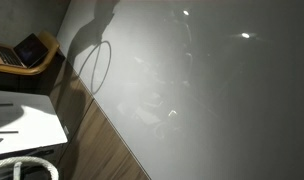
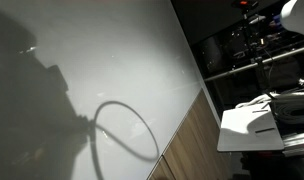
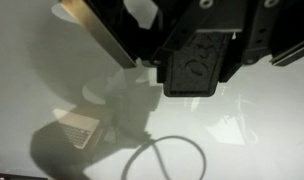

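In the wrist view my gripper is shut on a dark rectangular block [image 3: 192, 84] with a raised pattern on its face. The block hangs in front of a pale, glossy board [image 3: 272, 135]. Whether the two touch cannot be told. Neither exterior view shows the gripper itself. The arm's dark shadow falls across the board [image 1: 192, 90], with a thin loop shadow beside it. Faint smudges and reflections mark the board's middle.
A white table [image 1: 32, 118] with several dark, thin items stands at the lower left of exterior view 1. Behind it are an orange chair [image 1: 40, 67] and a laptop [image 1: 29, 50]. A wooden strip [image 1: 107, 145] borders the board.
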